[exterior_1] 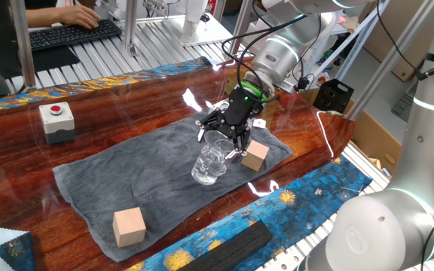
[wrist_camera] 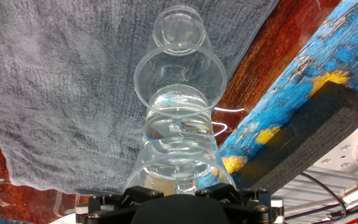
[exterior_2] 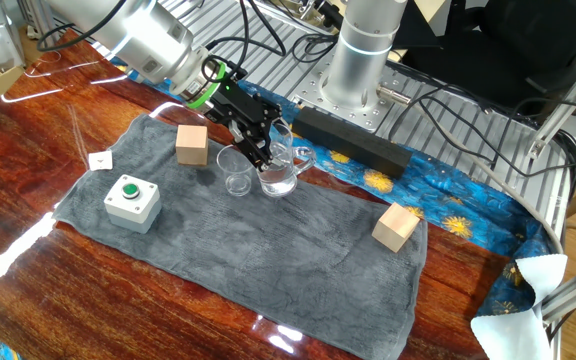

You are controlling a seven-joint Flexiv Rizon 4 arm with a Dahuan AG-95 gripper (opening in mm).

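A clear handled pitcher [exterior_2: 279, 182] and a clear cup [exterior_2: 236, 183] stand close together on the grey towel in exterior view 2. They overlap in exterior view 1, where the clear vessels [exterior_1: 207, 167] are hard to separate. My black gripper [exterior_2: 260, 150] is low beside the upper parts of both. In the wrist view, the cup's rim [wrist_camera: 138, 73] shows farther out, and clear walls [wrist_camera: 178, 152] extend down to my gripper. The fingertips are largely hidden there, so whether they grip the clear plastic is unclear.
One wooden block [exterior_1: 255, 156] sits close beside the gripper; another block [exterior_1: 129, 226] lies at the towel's far end. A button box [exterior_1: 57, 122] stands off the towel in exterior view 1, and a green-button box [exterior_2: 133, 204] on the towel in exterior view 2. The towel's middle [exterior_2: 278, 245] is clear.
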